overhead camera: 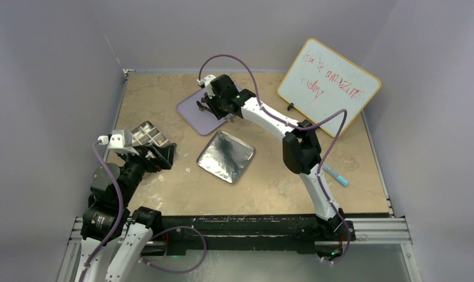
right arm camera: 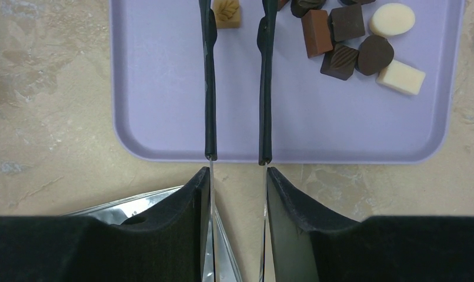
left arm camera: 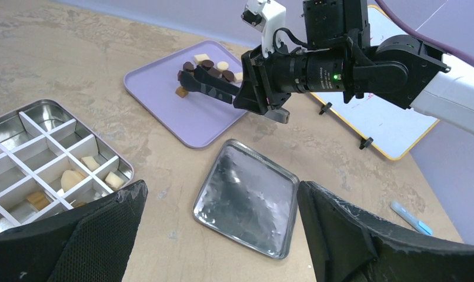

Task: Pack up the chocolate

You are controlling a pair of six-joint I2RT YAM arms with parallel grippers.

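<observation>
On the lilac tray (right arm camera: 158,106) lies a cluster of chocolates: a milk bar (right arm camera: 316,35), dark pieces (right arm camera: 373,56), white ones (right arm camera: 400,76), and, apart from them, a caramel square (right arm camera: 227,13). My right gripper hangs open over the tray, the caramel square showing between its long fingers toward their tips in the image. My left gripper is open above the table at front left. Beside it, the divided metal box (left arm camera: 46,141) holds a few chocolates in its compartments.
An empty metal tray (overhead camera: 226,155) stands mid-table. A whiteboard (overhead camera: 329,82) is at back right, with a blue pen (overhead camera: 336,175) before it. The front-centre table is clear.
</observation>
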